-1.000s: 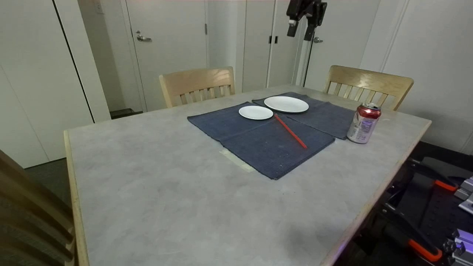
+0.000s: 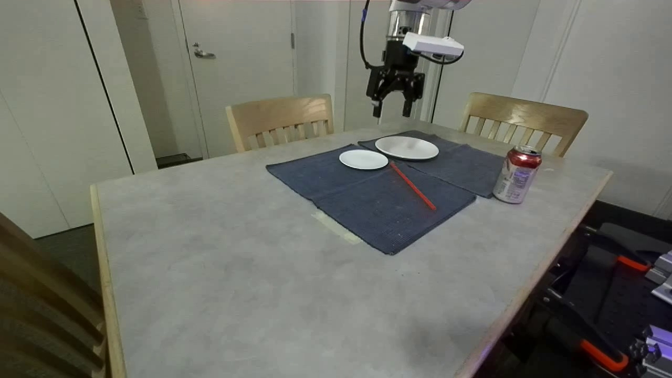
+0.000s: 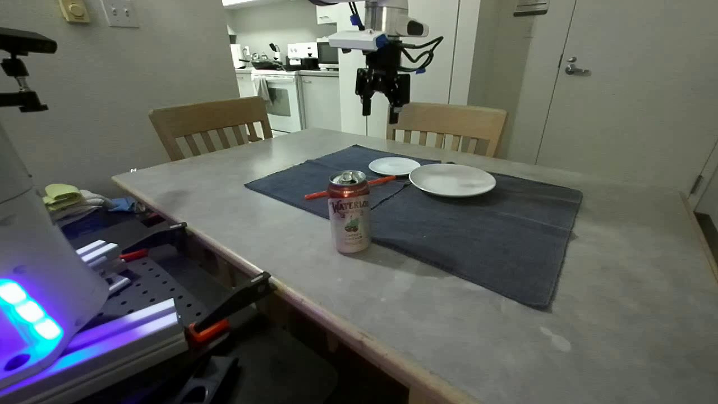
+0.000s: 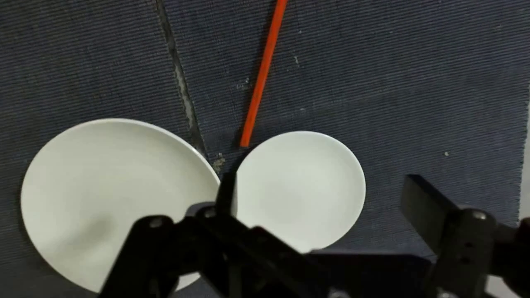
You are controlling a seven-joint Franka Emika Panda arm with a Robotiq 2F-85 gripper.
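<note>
Above the table's far side hangs my gripper (image 2: pixel 391 114), its fingers spread wide with nothing between them. In the wrist view the small white plate (image 4: pixel 303 193) lies below the gap, nearer the left finger (image 4: pixel 227 194) than the right finger (image 4: pixel 422 213). Beside it is a larger white plate (image 4: pixel 114 188), partly hidden by the left finger. One end of a red stick (image 4: pixel 263 74) comes close to the small plate's rim. A red and white can (image 3: pixel 350 215) stands upright at the table's robot side, just off the mats.
Two dark blue placemats (image 2: pixel 397 217) lie beneath the plates and stick. Wooden chairs (image 2: pixel 283 116) stand along the table's far edges. Much of the grey tabletop (image 2: pixel 252 264) is bare. Clamps (image 3: pixel 222 303) grip the table's edge by the robot base.
My gripper has come down and a little to the left in exterior view 1, toward the plates. The plates, stick and can have stayed where they were.
</note>
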